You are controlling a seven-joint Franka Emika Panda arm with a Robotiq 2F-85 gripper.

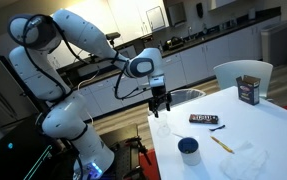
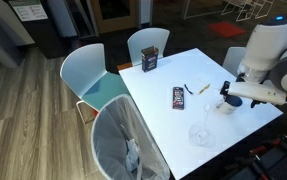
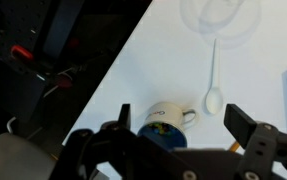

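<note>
My gripper (image 1: 161, 106) hangs over the near-left part of the white table, above the tabletop, its fingers apart. In the wrist view a mug shows between the fingers. A mug (image 3: 165, 114), pale outside and dark blue inside, lies in view between and just beyond the fingertips. Exterior view 1 has this mug (image 1: 189, 152) upright on the table, in front of and apart from the gripper. A white spoon (image 3: 214, 88) rests beside the mug, near a clear, round-edged item (image 3: 220, 15). The dark blue pen-like item (image 1: 217, 128) lies farther back.
A dark remote-like object (image 1: 204, 120) and an orange pencil-like stick (image 1: 223, 145) lie on the table (image 2: 168, 128). Toward the far edge stands a dark box (image 1: 248, 89). Chairs (image 2: 88, 75) and a lined bin (image 2: 118, 125) border the table.
</note>
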